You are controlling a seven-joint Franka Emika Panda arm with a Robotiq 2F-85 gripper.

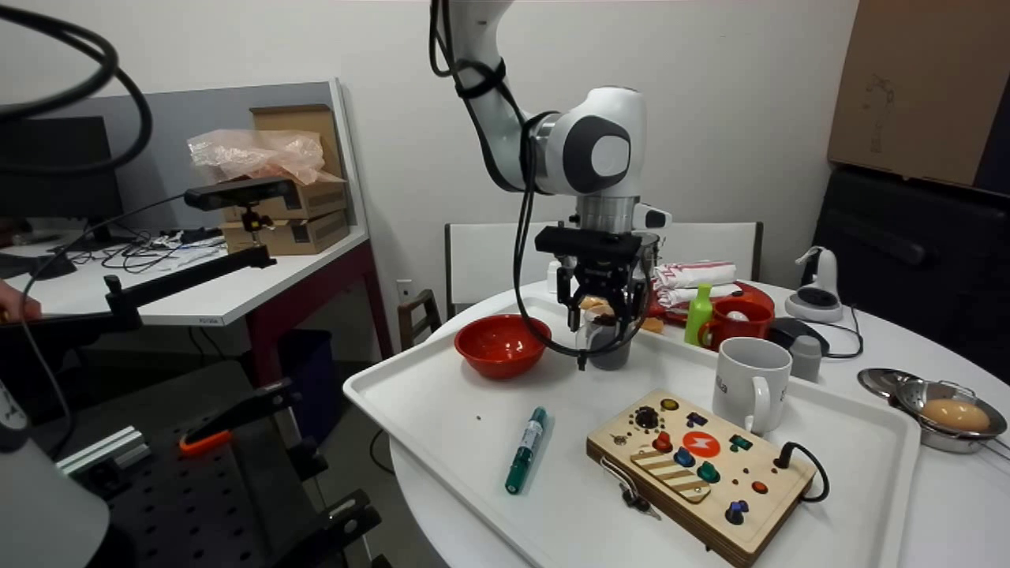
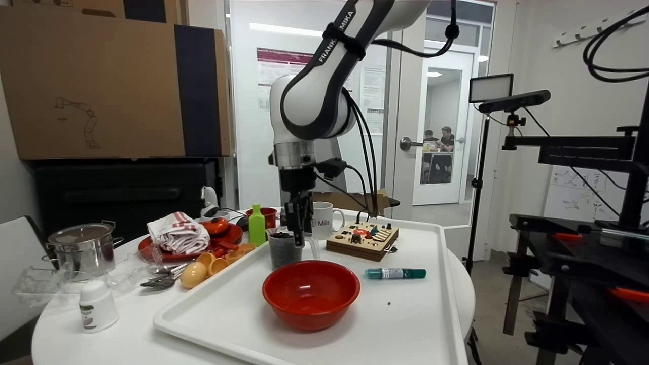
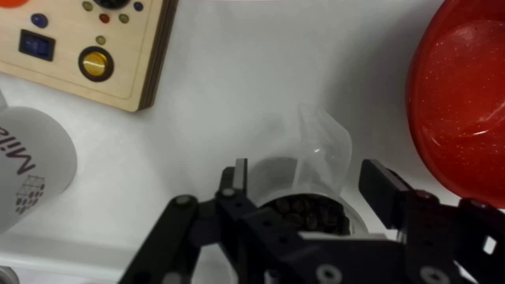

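Note:
A clear cup of dark beans stands on the white tray, its transparent handle pointing up the wrist view. My gripper is partly open over the cup, one finger on either side of it in that view. Whether the fingers touch the cup cannot be seen. In exterior view 2, the gripper's dark fingers hang at the cup. A red bowl sits empty beside the cup, close to one finger in the wrist view.
On the tray are a wooden button box, a white mug and a green marker. Beyond the tray edge stand a green bottle and a folded towel. Bare tray lies around the marker.

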